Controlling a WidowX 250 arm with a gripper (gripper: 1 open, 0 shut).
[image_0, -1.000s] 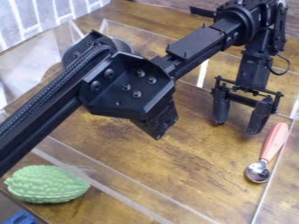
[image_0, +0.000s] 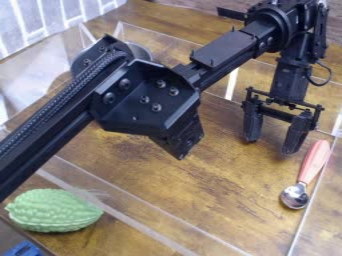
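My black gripper (image_0: 274, 130) hangs at the right of the view, low over the wooden floor, its two fingers apart with nothing visible between them. Just in front of it, to the right, lies an ice-cream scoop (image_0: 309, 170) with a pink handle and metal head. A green bumpy bitter melon (image_0: 54, 210) rests at the lower left, well away from the gripper.
The wooden floor (image_0: 174, 210) is clear in the middle and front, bordered by transparent walls. My arm crosses the upper left and hides part of the back. A blue object (image_0: 16, 245) shows at the bottom left corner.
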